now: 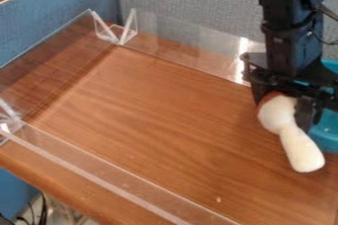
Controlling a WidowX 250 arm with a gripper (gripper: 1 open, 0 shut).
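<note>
My black gripper is at the right of the camera view, shut on a white object with an elongated body and a rounded, reddish-edged top, which hangs tilted downward from it. Behind the gripper and the white object, at the right edge, is a teal container, largely hidden by them. The fingertips themselves are mostly hidden behind the white object.
The wooden tabletop is clear across the middle and left. Clear plastic walls with clear corner brackets edge it. Blue padded panels stand at the left, and cables hang at the lower left.
</note>
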